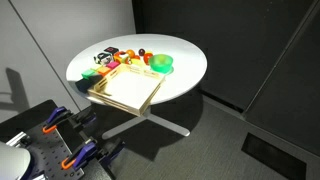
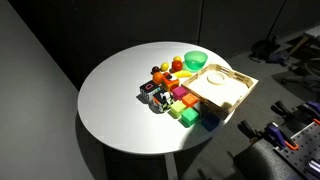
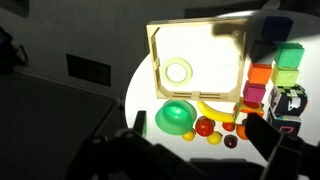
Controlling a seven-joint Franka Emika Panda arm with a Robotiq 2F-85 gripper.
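My gripper stands open at the bottom of the wrist view, its dark fingers wide apart with nothing held between them. Ahead of it is a shallow wooden-rimmed tray with a pale bottom, holding a pale yellow ring-shaped item. A green bowl stands beside the tray on the white round table. Toy fruit lies close by: a yellow banana, a red fruit and several small round ones. In the two exterior views I cannot make out the gripper's fingers.
Coloured blocks, among them an orange block and a green block, line the tray's side. Black-and-white patterned cubes sit near them. The left part of the table is bare. The tray reaches the table's edge.
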